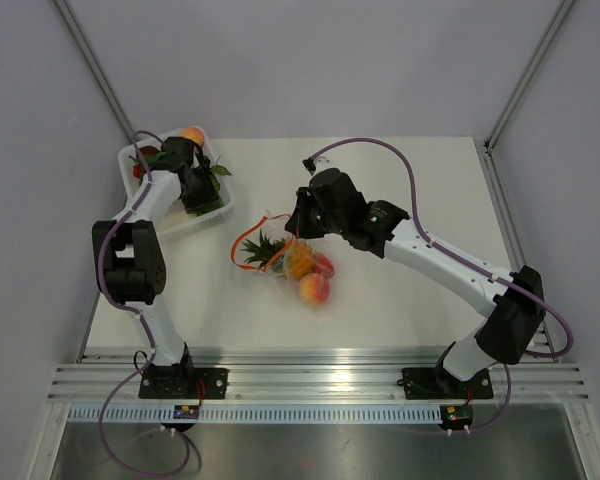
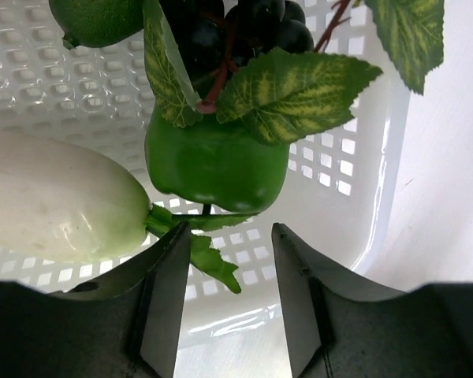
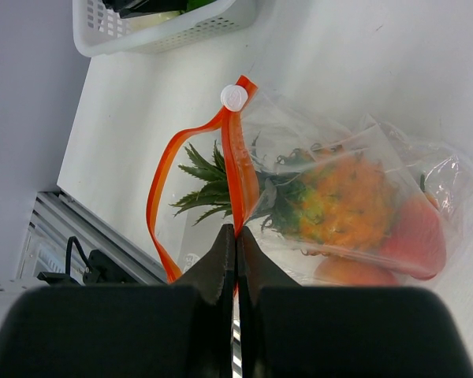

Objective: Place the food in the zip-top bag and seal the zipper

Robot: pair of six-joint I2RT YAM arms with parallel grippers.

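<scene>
A clear zip bag (image 3: 347, 157) with an orange zipper rim lies mid-table, its mouth facing left. Through its film I see a pineapple (image 3: 347, 209), a red fruit (image 3: 418, 236) and a peach (image 1: 314, 289). My right gripper is shut on the orange rim (image 3: 238, 177). Over the basket (image 2: 394, 142), my left gripper is partly open, with leaf and basket floor visible through its gap. Just ahead of its fingertips sits a green bell pepper (image 2: 213, 165), touching a white radish's (image 2: 55, 197) leaves. Contact between fingers and pepper does not show.
Dark grapes (image 2: 209, 39) with broad leaves (image 2: 299, 90) overhang the pepper's far side. A dark green fruit (image 2: 98, 20) lies beyond the radish. An orange fruit (image 1: 192, 136) rests at the basket's back. The table (image 1: 410, 160) is bare behind and right of the bag.
</scene>
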